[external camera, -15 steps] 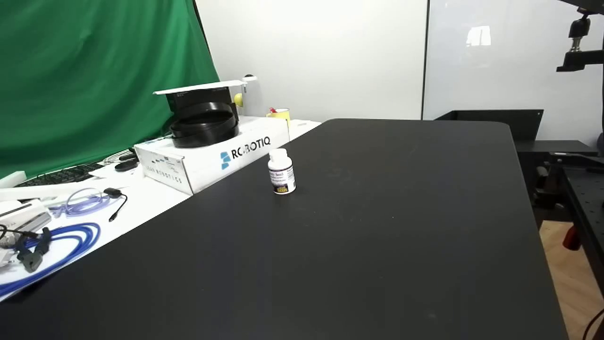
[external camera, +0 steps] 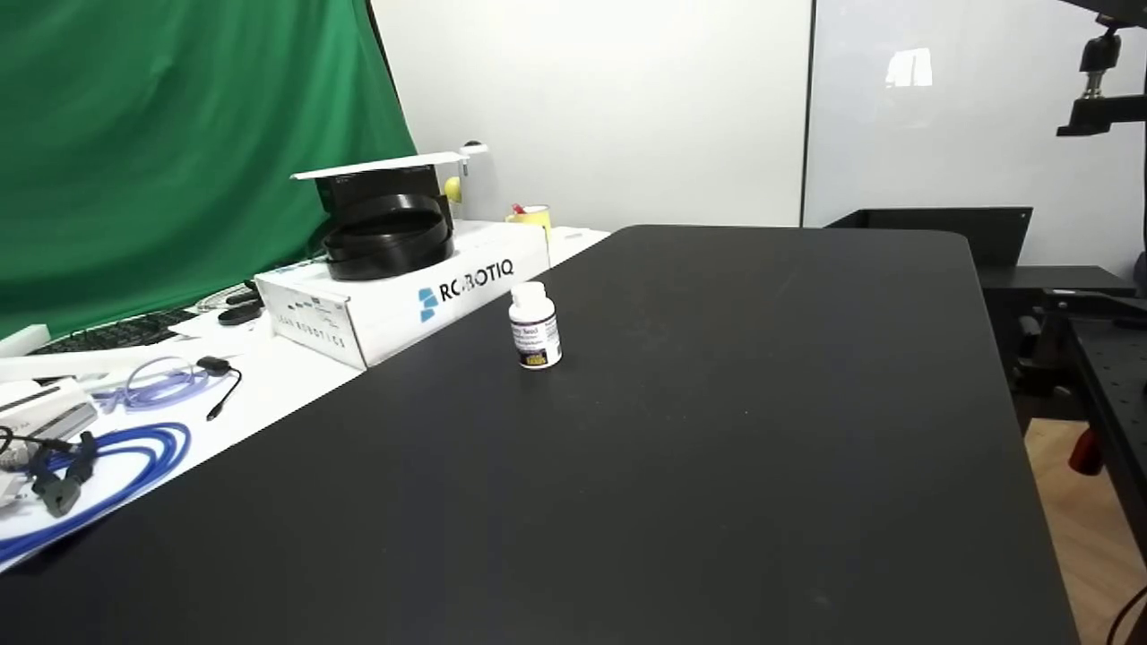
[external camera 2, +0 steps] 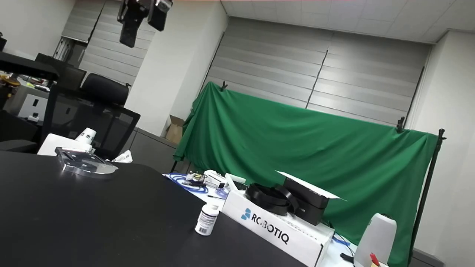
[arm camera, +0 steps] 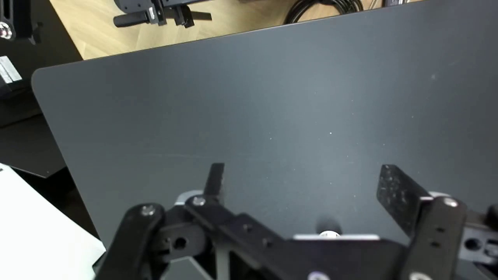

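A small white bottle [external camera: 535, 327] with a printed label stands upright on the black table [external camera: 753, 451], near its edge by the white box. In exterior view 2 the same bottle [external camera 2: 207, 220] is left of centre, low in the picture. My gripper [external camera 2: 141, 26] hangs high above the table there, well apart from the bottle. The wrist view has my gripper open, its fingers wide apart with only bare tabletop visible between the tips. Behind the gripper's body, a bit of white [arm camera: 329, 233] peeks out, probably the bottle's cap; the rest is hidden.
A long white Robotiq box [external camera: 452, 290] lies beside the table, with a black round item [external camera: 387, 236] on it. Blue cables [external camera: 140, 462] lie farther along the white surface. A clear plate [external camera 2: 84, 162] rests on the table's far part. Most of the tabletop is free.
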